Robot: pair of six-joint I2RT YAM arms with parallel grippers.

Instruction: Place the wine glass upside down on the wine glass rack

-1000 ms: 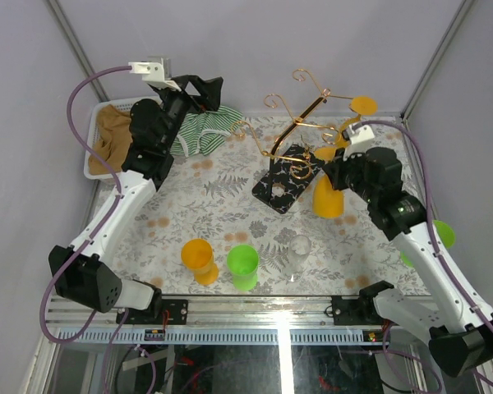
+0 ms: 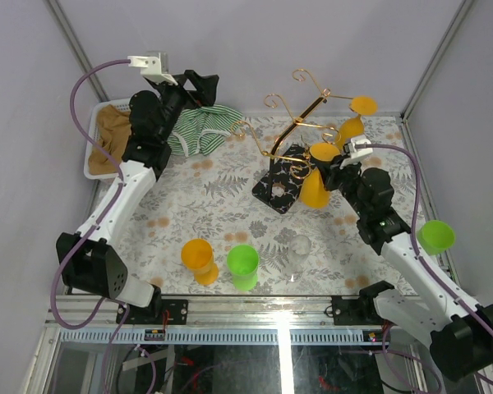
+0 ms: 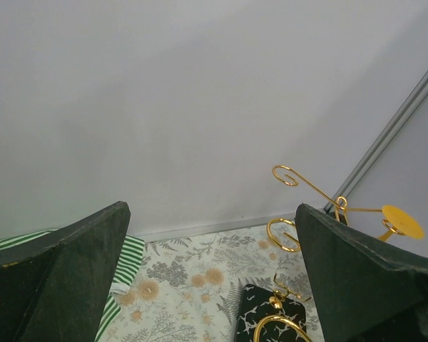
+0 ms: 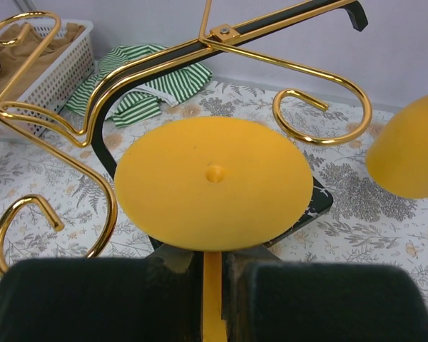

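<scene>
An upside-down yellow wine glass [image 2: 315, 190] is in my right gripper [image 2: 333, 168], shut on its stem beside the gold rack [image 2: 279, 157]; in the right wrist view its round base [image 4: 214, 199] faces up among the rack's curls [image 4: 328, 139]. Another yellow glass [image 2: 350, 130] hangs upside down at the rack's back right arm. My left gripper [image 2: 193, 89] is raised at the back left, open and empty.
Orange [image 2: 197, 257] and green [image 2: 243, 264] glasses and a clear glass [image 2: 297, 254] stand near the front. A green cup [image 2: 436, 236] is at the right. A white basket [image 2: 92, 166] and striped cloth [image 2: 197, 127] lie at the back left.
My right gripper and its glass have moved slightly left and up in the top view, closer in among the rack's curls. The left arm has shifted very slightly.
</scene>
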